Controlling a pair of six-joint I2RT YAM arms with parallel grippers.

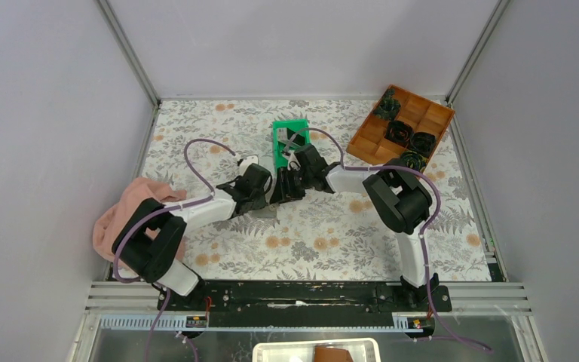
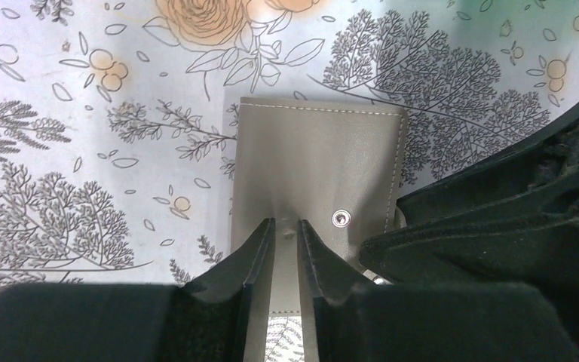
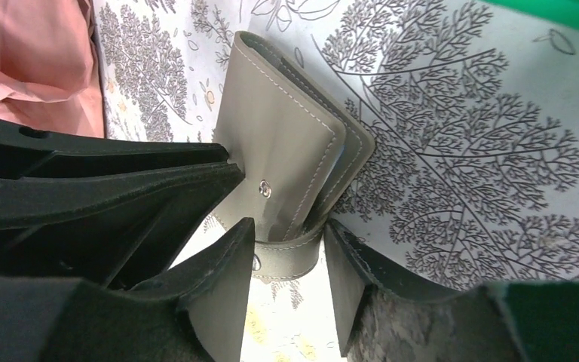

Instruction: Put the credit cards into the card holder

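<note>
A grey stitched card holder with a snap stud lies on the patterned cloth, also seen folded with a band in the right wrist view (image 3: pixel 271 128). My left gripper is over it, fingertips close together; whether it grips anything is unclear. My right gripper is at the holder's band end, its fingers apart on either side of the band. In the top view both grippers meet at the middle, largely hiding the holder. No card is clearly distinguishable.
A green tray (image 1: pixel 277 136) stands just behind the grippers, an orange compartment box (image 1: pixel 430 113) at the back right, and a pink cloth (image 1: pixel 113 219) at the left. The front of the table is clear.
</note>
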